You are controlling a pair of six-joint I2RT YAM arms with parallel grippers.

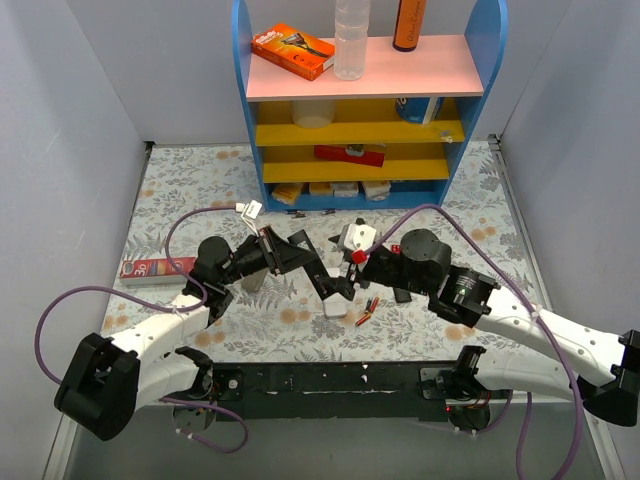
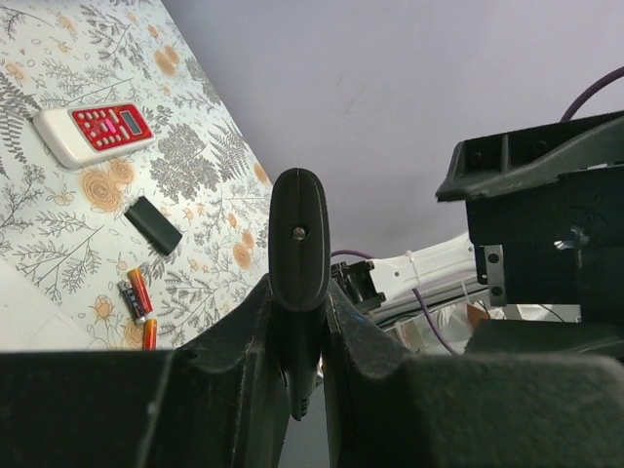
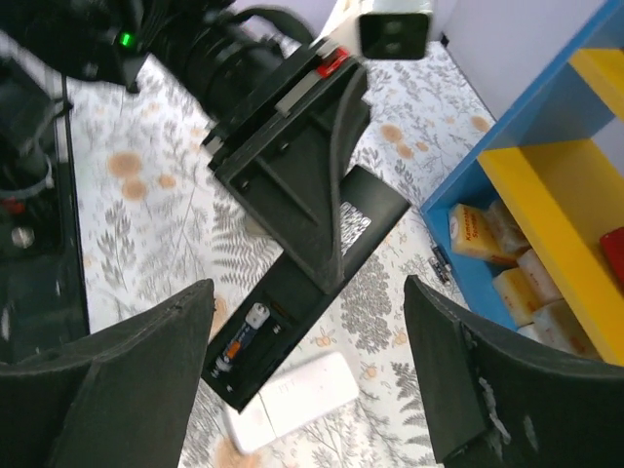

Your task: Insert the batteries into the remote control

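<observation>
My left gripper (image 1: 302, 256) is shut on the black remote control (image 1: 317, 270), holding it tilted above the table. In the right wrist view, one left finger (image 3: 336, 185) lies across the remote's back. The remote's open lower compartment shows at least one battery with an orange part (image 3: 231, 351). My right gripper is open, its fingers spread to either side of the remote without visible contact and nothing held. Loose batteries (image 2: 139, 290) lie on the table in the left wrist view, beside a small black cover-like piece (image 2: 153, 225).
A white-and-red remote control (image 2: 97, 132) rests on the patterned tabletop. Below the remote lies a white flat box (image 3: 302, 398). The blue shelf unit (image 1: 258, 150) stands at the back, and a red box (image 1: 155, 270) lies at the left.
</observation>
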